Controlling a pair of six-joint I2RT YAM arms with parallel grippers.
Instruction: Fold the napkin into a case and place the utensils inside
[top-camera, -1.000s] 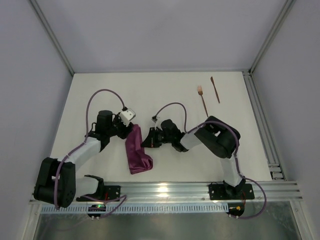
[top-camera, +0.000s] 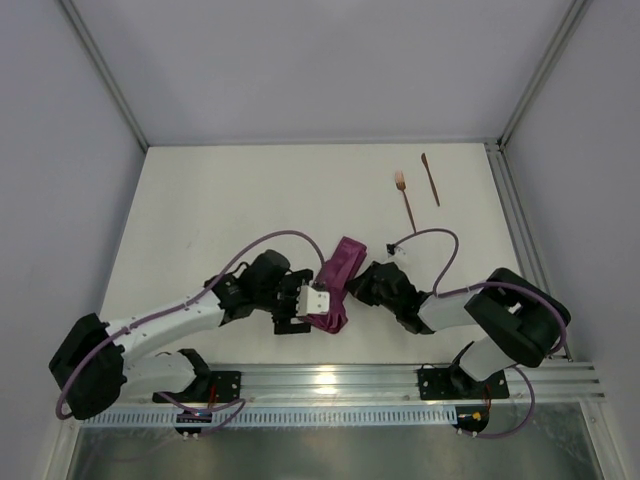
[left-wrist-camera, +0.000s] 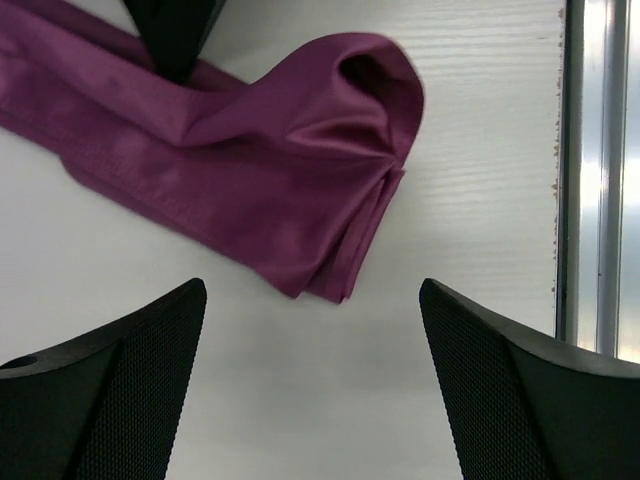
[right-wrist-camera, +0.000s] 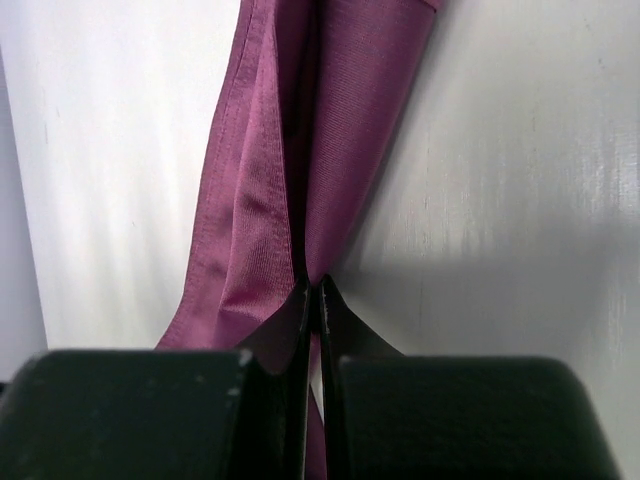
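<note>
The maroon napkin (top-camera: 342, 262) lies as a folded strip, slightly slanted, near the table's front middle, with a bunched loop at its near end (left-wrist-camera: 320, 120). My right gripper is shut on the napkin's long edge, about midway along it. My left gripper stands open over the napkin's near end, with the cloth visible beyond its fingers and nothing between them. A wooden fork (top-camera: 400, 185) and a thin wooden utensil (top-camera: 430, 178) lie at the back right.
The white table (top-camera: 210, 190) is otherwise clear at the left and back. A metal rail (top-camera: 320, 372) runs along the front edge. The left arm covers part of the napkin in the top view.
My right gripper has moved rightward with the napkin, which has slid right and now slants. My left gripper has come forward and right to the napkin's near end.
</note>
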